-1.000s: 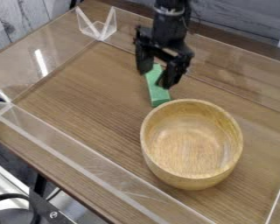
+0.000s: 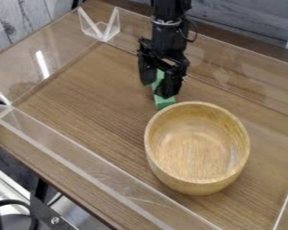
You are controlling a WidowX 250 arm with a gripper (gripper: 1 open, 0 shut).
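My black gripper (image 2: pixel 161 67) hangs from the top centre over a green object (image 2: pixel 164 95) lying on the wooden table. The green object is partly hidden behind the gripper's fingers, which are dark and overlap it; whether they touch it cannot be made out. Below it sits a large round wooden bowl (image 2: pixel 197 149), empty.
A clear angular plastic piece (image 2: pixel 100 25) stands at the back left. Dark cables or fittings (image 2: pixel 17 216) lie at the bottom left corner. The left middle and right side of the table are bare.
The gripper has shifted slightly left and looks narrower, now more squarely over the green object. The bowl and green object look unmoved.
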